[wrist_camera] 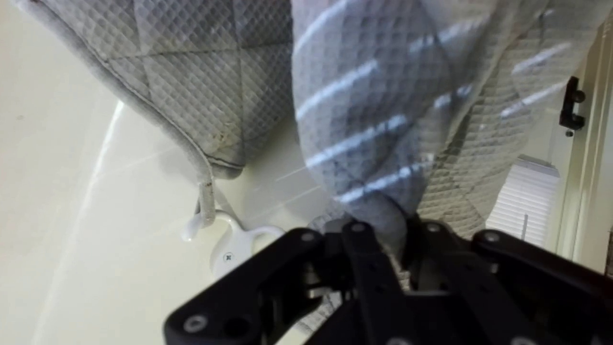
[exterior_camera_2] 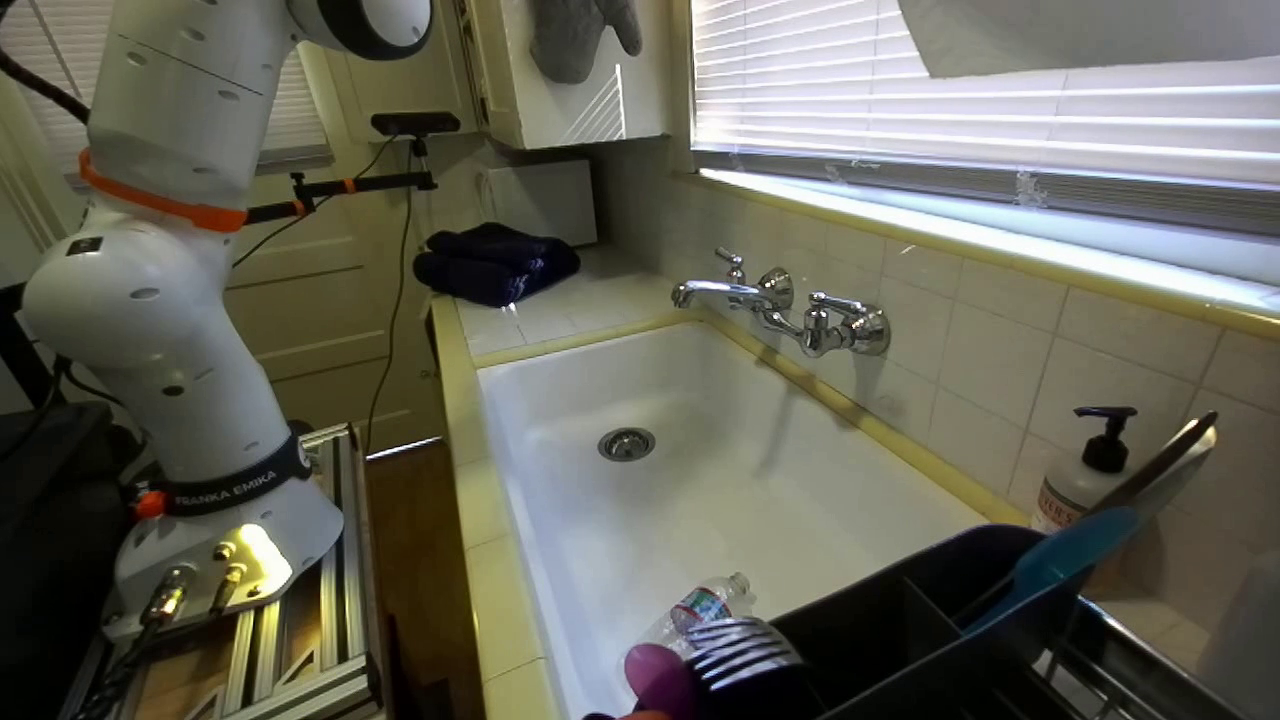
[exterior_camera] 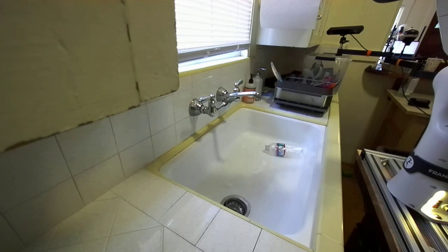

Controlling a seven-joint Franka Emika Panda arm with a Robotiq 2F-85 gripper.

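Observation:
In the wrist view my gripper is shut on a grey waffle-textured cloth mitt [wrist_camera: 368, 97], pinching a narrow gathered end. Bright stripes of light cross the fabric. Beside it, a grey quilted potholder [wrist_camera: 212, 74] hangs by its corner loop from a white double hook [wrist_camera: 232, 244] on a pale panel. The two cloths overlap in the picture; whether they touch, I cannot tell. Exterior view 2 shows the mitt [exterior_camera_2: 584, 36] at the top edge, before the cabinet side, with the gripper itself out of frame.
Below is a white sink [exterior_camera: 252, 180] with a clear plastic bottle [exterior_camera: 283, 149] lying in it. A chrome faucet [exterior_camera: 239, 95] juts from the tiled wall. The dish rack [exterior_camera: 304, 94] stands at the sink's far end, and dark folded cloth [exterior_camera_2: 494, 264] rests on the opposite counter.

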